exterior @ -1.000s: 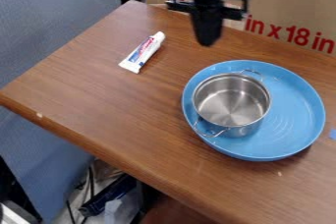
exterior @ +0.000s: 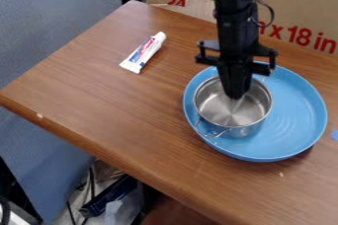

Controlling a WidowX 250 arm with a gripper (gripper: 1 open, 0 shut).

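Observation:
A steel pot (exterior: 231,114) sits on a blue plate (exterior: 294,126) on the right of the wooden table. The black gripper (exterior: 236,85) has its tip at the pot's far part, over or just inside the opening. Whether its fingers are apart or closed, or touch the pot, cannot be made out. A white toothpaste tube (exterior: 142,53) lies on the table left of the plate.
The wooden table (exterior: 93,101) is clear to the left, with its edge dropping to cables and clutter below. A cardboard sheet (exterior: 301,17) stands behind the table.
The gripper has come down from above the back of the table to the pot. The pot, plate and tube look unmoved.

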